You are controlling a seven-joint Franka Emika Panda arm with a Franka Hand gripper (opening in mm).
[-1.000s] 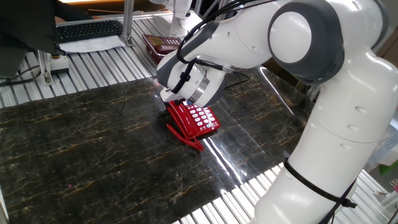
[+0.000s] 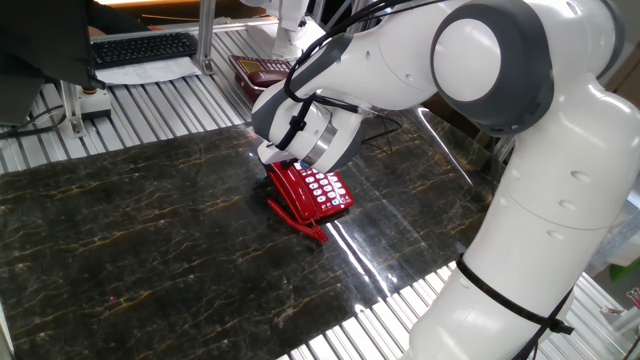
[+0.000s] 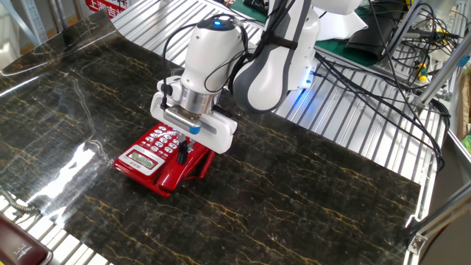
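Observation:
A red desk telephone with white keys and a small display rests on the dark marble-patterned table top. In exterior view 2 its keypad and display face up, with a smooth red body along the right side. A slim red piece runs along one side of it; whether this is the cord or another part is unclear. My gripper points down over the phone, its dark fingertips close to the border between keypad and red body. The fingers look near each other, but whether they grip anything cannot be made out. The arm hides the fingers in exterior view 1.
A second dark red phone sits on the slatted metal surface beyond the table top, near a keyboard and papers. Loose black cables run at the right in exterior view 2. Wide stretches of the table top around the phone are bare.

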